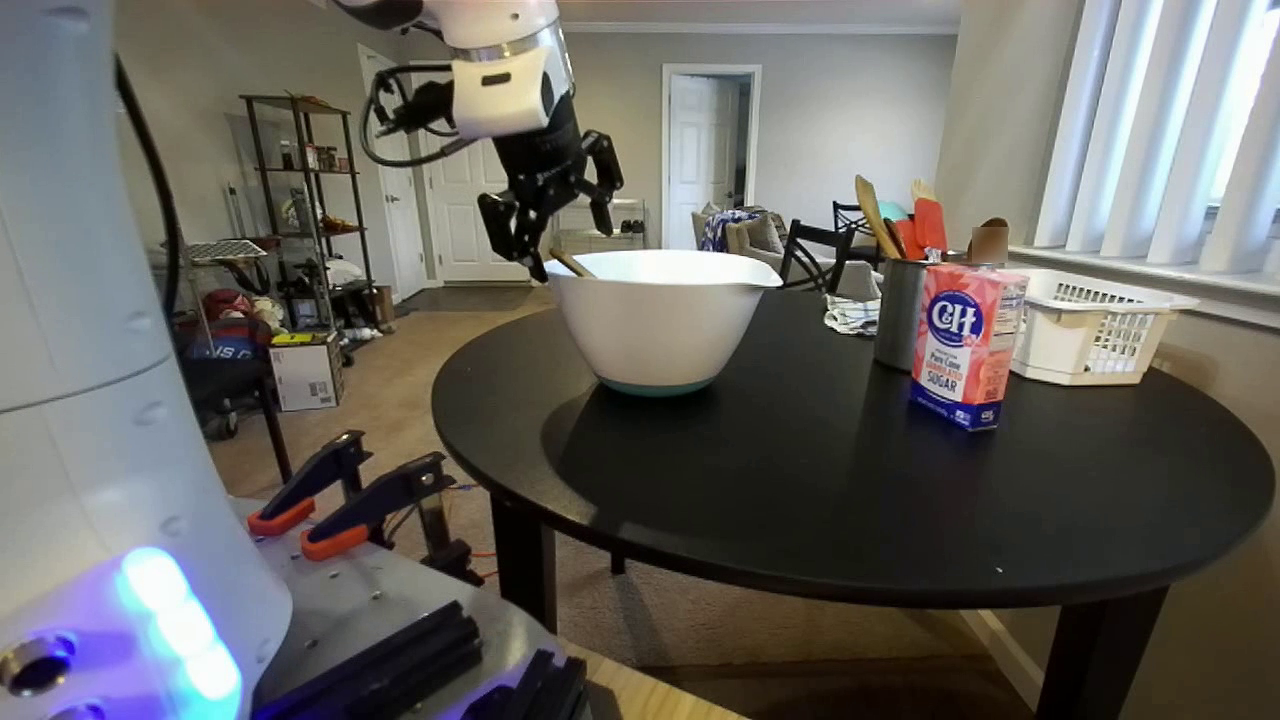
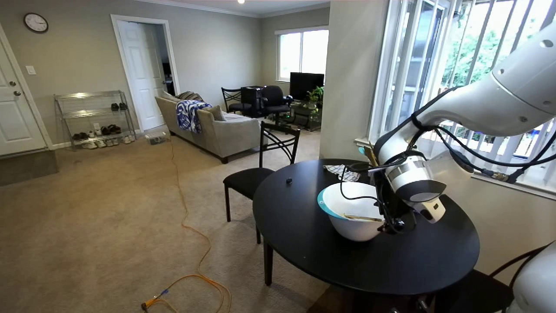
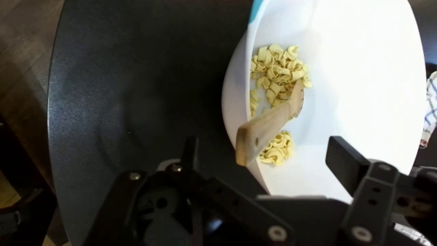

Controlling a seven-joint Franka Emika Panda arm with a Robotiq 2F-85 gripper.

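A white mixing bowl with a teal base stands upright on the black round table. Inside it, the wrist view shows curly yellow pasta on the bottom. A wooden utensil leans in the bowl, its handle end resting over the rim. My gripper is open, its fingers spread wide on either side of that handle end, one finger over the bowl's interior and the other outside the wall. Nothing is held. In exterior view 1 the gripper hangs at the bowl's left rim, close to the handle.
A pink C&H sugar carton, a metal utensil holder and a white basket stand on the table's right side. A checked cloth lies behind. The table's front is bare.
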